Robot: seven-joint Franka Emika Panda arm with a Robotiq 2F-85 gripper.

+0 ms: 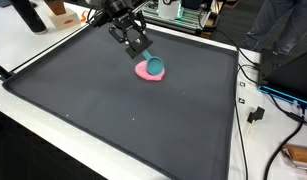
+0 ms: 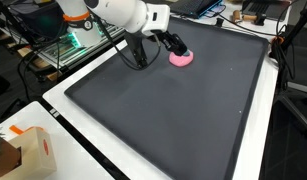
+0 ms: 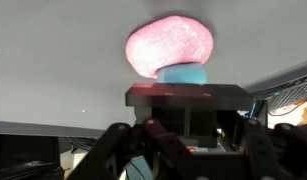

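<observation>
A pink rounded piece lies flat on the dark table, towards its far side. The teal, cup-like object is at the pink piece, overlapping it in exterior view 1. My gripper is just behind and above the teal object. From the wrist, the pink piece shows whole in front of the fingers, while the teal object is partly hidden behind the dark fingertips. Exterior view 2 has the gripper right beside the pink piece. How far the fingers are apart, and whether they touch the teal object, is hidden.
The dark tabletop is bare across its middle and near side. A dark rim borders it. Cables and clutter lie beyond the edge, and a small box stands off the table at lower left in exterior view 2.
</observation>
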